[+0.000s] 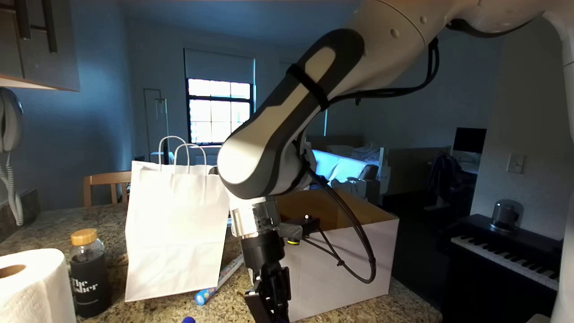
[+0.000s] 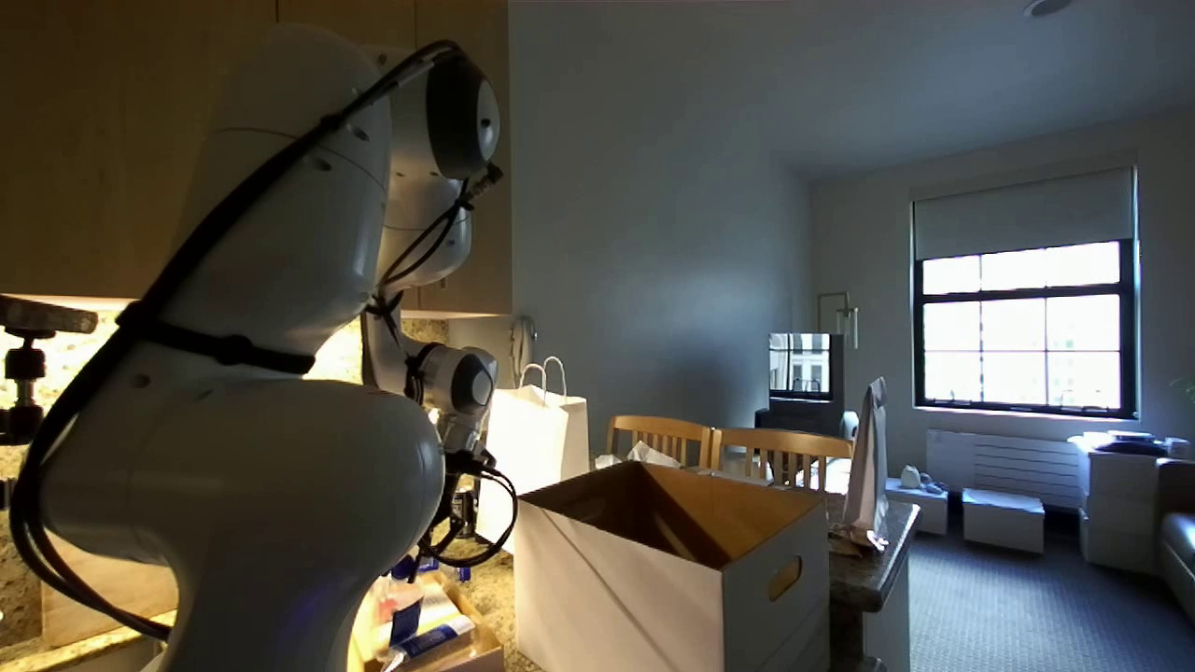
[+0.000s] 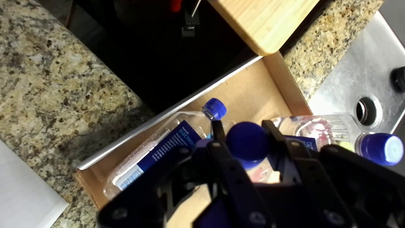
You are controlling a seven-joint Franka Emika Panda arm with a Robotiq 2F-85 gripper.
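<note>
In the wrist view, my gripper is shut on the blue cap (image 3: 248, 142) of a bottle, one finger on each side of it. That bottle's body is mostly hidden beneath the cap and fingers. A clear bottle with a dark blue label (image 3: 167, 146) lies to the left in a shallow cardboard tray (image 3: 248, 89). On the right, another clear bottle (image 3: 326, 129) sticks out past the tray's edge, its blue cap towards the sink. Exterior view 1 shows the gripper (image 1: 272, 296) pointing down at the bottom edge, its fingertips barely visible.
A tall white box (image 2: 622, 588), open at the top, stands beside the tray. Behind the gripper is a white paper bag (image 1: 175, 237). A wooden board (image 3: 271, 22) overhangs the tray's far corner, near the metal sink (image 3: 341, 91). A dark bottle (image 1: 89, 280) and paper roll (image 1: 32, 290) stand left.
</note>
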